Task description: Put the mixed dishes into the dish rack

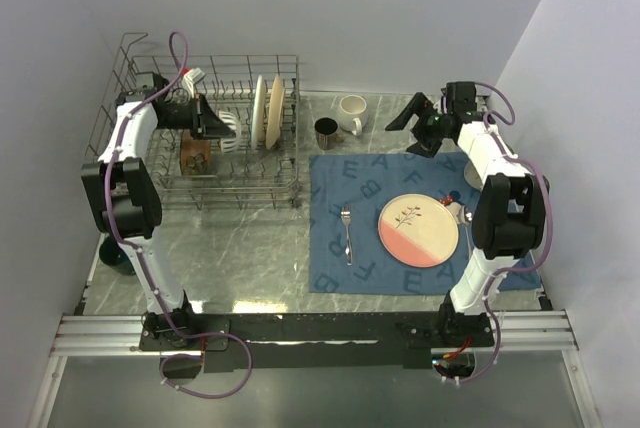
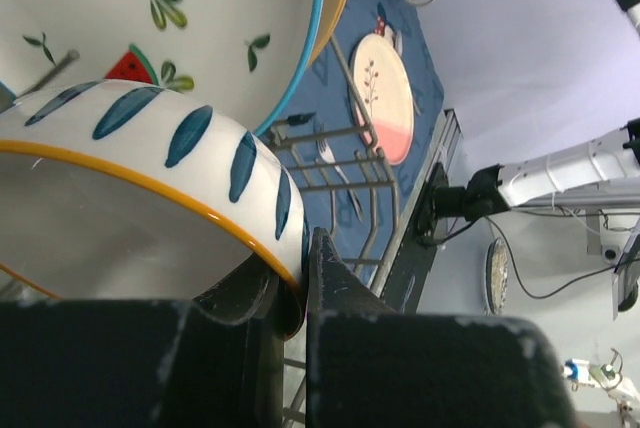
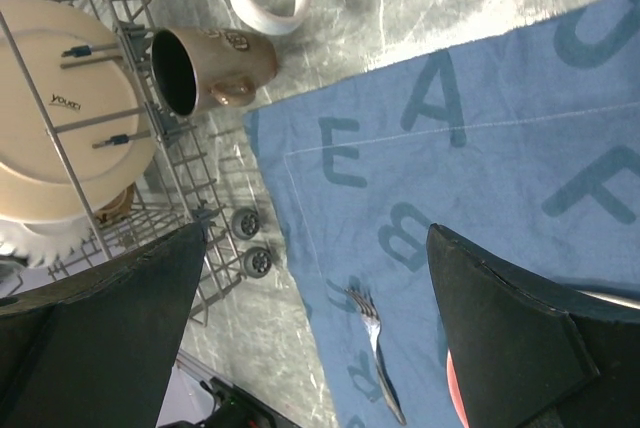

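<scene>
My left gripper [image 1: 218,132] is shut on the rim of a white bowl [image 2: 190,138] with blue strokes and an orange edge. It holds the bowl on its side in the dish rack [image 1: 268,188], left of two upright plates. The nearer one is a white plate [image 1: 259,113] with a watermelon pattern; beside it stands a tan plate [image 1: 275,113]. A brown bowl [image 1: 194,152] sits in the rack, partly behind the left arm. Over the mat's back edge my right gripper [image 1: 408,128] is open, nothing between its fingers.
A brown mug [image 1: 326,132] and a white mug [image 1: 352,114] stand right of the rack. On the blue mat [image 1: 330,178] lie a fork [image 1: 347,233], a pink-and-cream plate [image 1: 418,230] and a spoon [image 1: 466,218]. A dark bowl [image 1: 115,254] is at front left.
</scene>
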